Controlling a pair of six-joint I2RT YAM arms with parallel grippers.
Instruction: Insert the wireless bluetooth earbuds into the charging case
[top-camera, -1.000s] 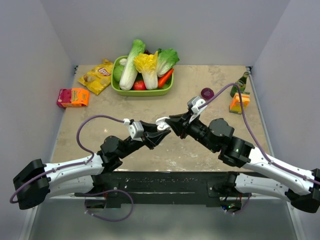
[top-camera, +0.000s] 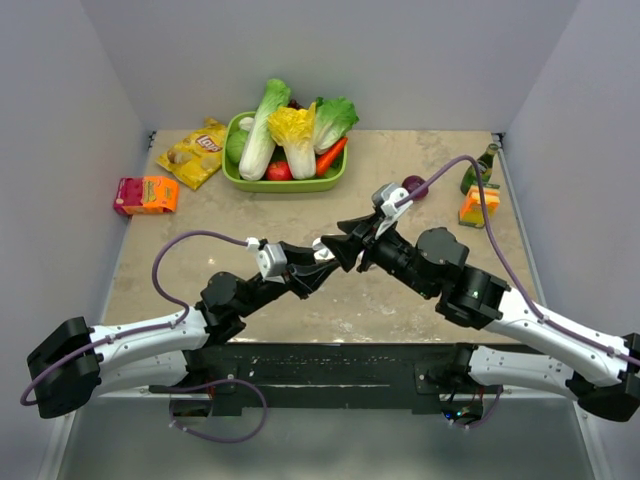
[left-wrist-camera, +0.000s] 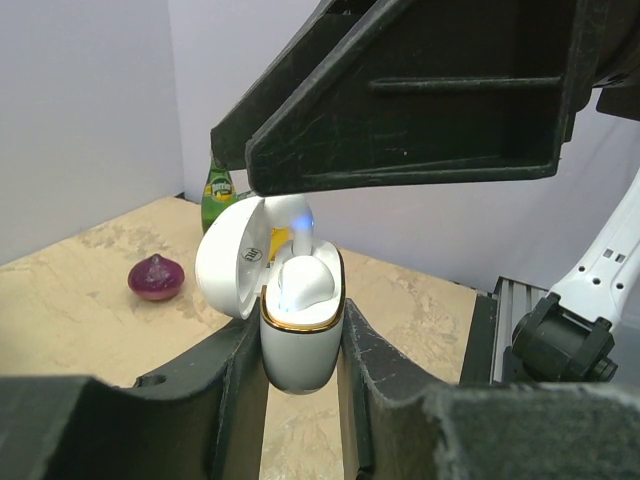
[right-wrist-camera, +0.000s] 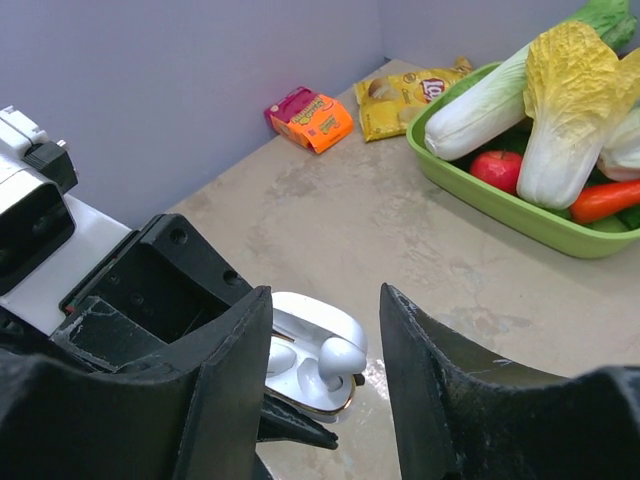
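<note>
The white charging case (left-wrist-camera: 232, 255) stands with its lid open in my left gripper, which is shut on its base at the middle of the top view. White earbuds (right-wrist-camera: 342, 357) are in the case, one with its stem upright at the lid side. My right gripper is part open just over the case, its fingertips either side of the case's top; in the left wrist view its dark fingers (left-wrist-camera: 400, 120) hang above the case.
A green basket of vegetables (top-camera: 244, 176) stands at the back, with chips (top-camera: 193, 150) and snack packs (top-camera: 145, 195) at the left. An onion (top-camera: 414, 186), bottle (top-camera: 478, 170) and orange carton (top-camera: 478, 207) are at the right.
My right gripper has shifted slightly and its fingers look further apart over the case. My left arm and the case it holds look unmoved.
</note>
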